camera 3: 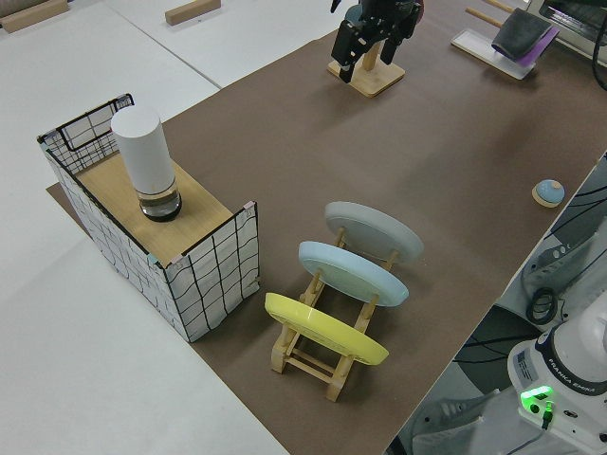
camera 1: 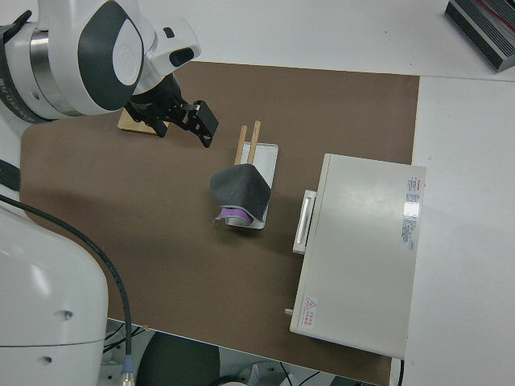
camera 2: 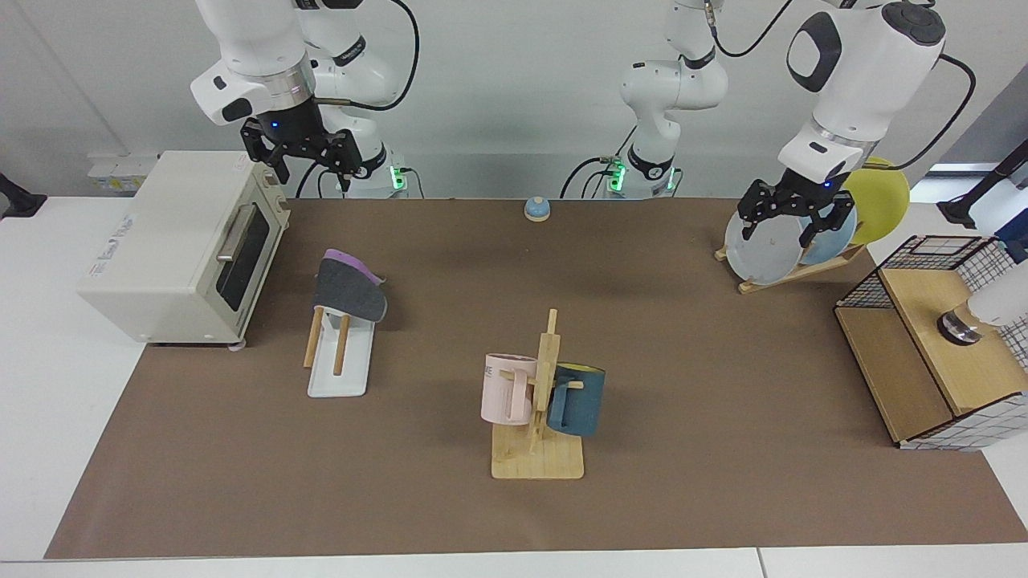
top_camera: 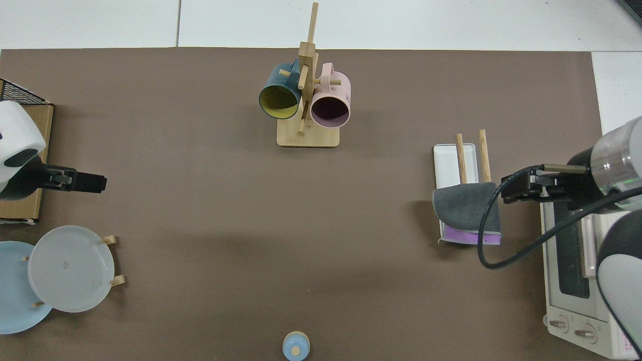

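Note:
A wooden mug tree [top_camera: 307, 135] holds a blue mug [top_camera: 278, 96] and a pink mug [top_camera: 330, 102]. A white tray with two wooden sticks [top_camera: 460, 156] carries a grey cloth [top_camera: 464, 204] over purple material. One arm's gripper [top_camera: 84, 181] is at the top view's left, above the plate rack area with white [top_camera: 71, 267] and blue [top_camera: 13, 288] plates. The other gripper [camera 1: 193, 121] hangs near the white oven [camera 1: 354, 249], right in the top view. Whether either is open is unclear.
A wire-sided wooden shelf [camera 3: 194, 209] holds a white cylinder [camera 3: 144, 152]. A yellow plate [camera 3: 325, 327] stands in the rack. A small blue round object [top_camera: 295, 347] lies at the front edge. The middle of the brown mat is clear.

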